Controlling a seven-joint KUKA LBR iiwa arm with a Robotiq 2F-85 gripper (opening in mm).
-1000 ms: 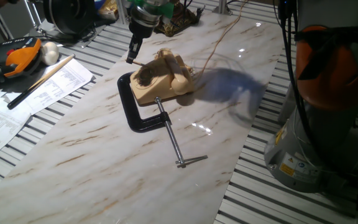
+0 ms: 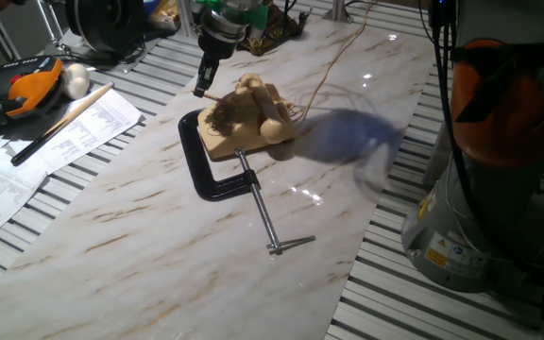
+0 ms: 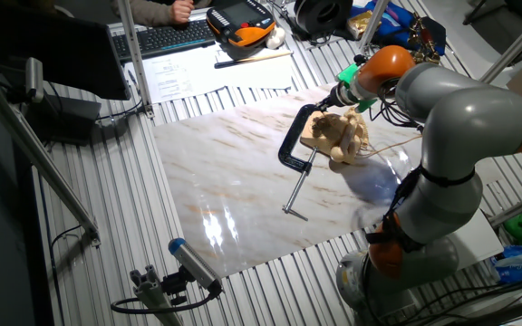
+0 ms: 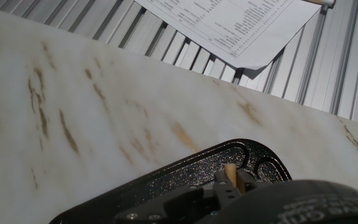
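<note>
A beige telephone-shaped object with a handset across it and a dark round patch on its sloping face sits on the marble-patterned board. Around its near left side lies a black C-clamp, its screw running toward the front. My gripper points down just behind the object's upper left edge. In the wrist view, a short tan stick shows between the fingers, which look shut on it. From there the stick reaches toward the dark patch; whether it touches cannot be made out. The wrist view hides the telephone-shaped object.
Printed sheets with a dark-tipped stick lie on the slatted table at left, near an orange-black device. A thin cord trails behind the object. Much of the board's front is clear.
Over the last second my gripper's upper body has shifted slightly right, while its tip stays near the object's upper left edge. The dark patch looks somewhat broader now. The clamp has not moved.
</note>
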